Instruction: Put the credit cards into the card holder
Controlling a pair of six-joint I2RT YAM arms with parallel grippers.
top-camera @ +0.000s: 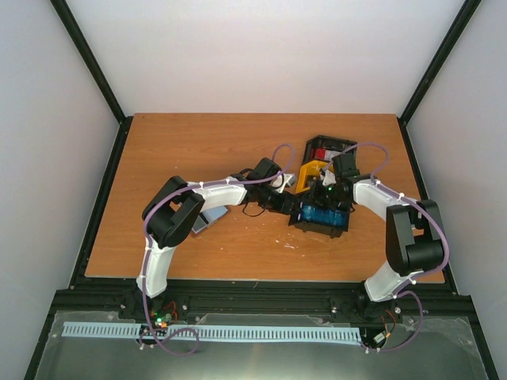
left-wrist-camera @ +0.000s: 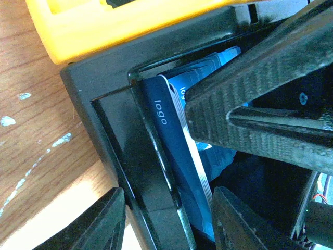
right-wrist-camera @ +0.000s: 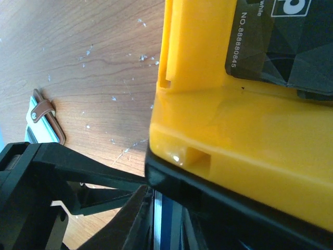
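Blue cards (left-wrist-camera: 169,130) marked "logo" stand in a black box (top-camera: 321,227). In the left wrist view my left gripper straddles the box's left wall and the front blue card's lower part; whether it grips them is unclear. My right gripper's dark fingers (left-wrist-camera: 244,94) reach over the cards from the right; in the top view both grippers crowd over the box. The card holder (right-wrist-camera: 46,121), pale blue with a brown strap, lies on the wooden table, apart from the box.
A yellow box (right-wrist-camera: 218,135) with dark cards (right-wrist-camera: 276,47) adjoins the black box. Another black box with a red item (top-camera: 320,153) is behind it. The table's left and back (top-camera: 182,142) are clear.
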